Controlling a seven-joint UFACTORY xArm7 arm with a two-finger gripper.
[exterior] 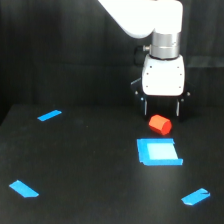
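Observation:
A small red-orange block point(160, 125) lies on the black table, right of the middle. Directly above it in the view is my gripper point(162, 106), pointing down from the white arm. Its dark fingers stand wide apart, so it is open, and no object shows held between them. Whether the fingertips reach down beside the block is hard to tell against the dark background. In front of the block lies a white square point(161, 151) edged with blue tape point(145, 160).
Blue tape strips lie flat at the back left point(49, 115), front left point(23, 189) and front right point(195, 197). The table's left and middle are otherwise clear. A dark backdrop stands behind.

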